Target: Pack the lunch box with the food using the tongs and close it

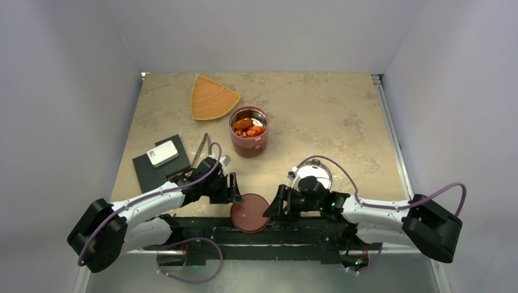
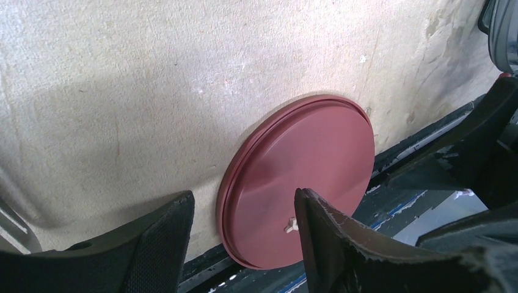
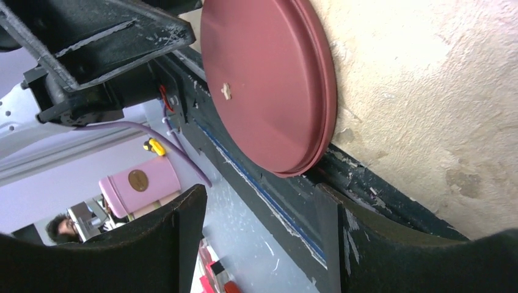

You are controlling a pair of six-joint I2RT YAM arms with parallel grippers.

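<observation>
A red round lid [image 1: 250, 213] lies at the table's front edge, seen close in both wrist views [image 2: 305, 171] [image 3: 262, 91]. My left gripper [image 1: 234, 190] is just above its upper left, fingers apart with nothing held [image 2: 238, 207]. My right gripper [image 1: 276, 201] is at the lid's right, fingers apart and empty [image 3: 256, 207]. A pink lunch pot [image 1: 248, 143] with orange food inside stands at the centre back. A round silver lid or container [image 1: 317, 174] lies behind the right arm, partly hidden.
A woven fan-shaped mat [image 1: 214, 97] lies at the back left. Dark boards [image 1: 148, 177] with a white case [image 1: 162, 153] and a long thin utensil [image 1: 200, 146] are at the left. The back right is clear.
</observation>
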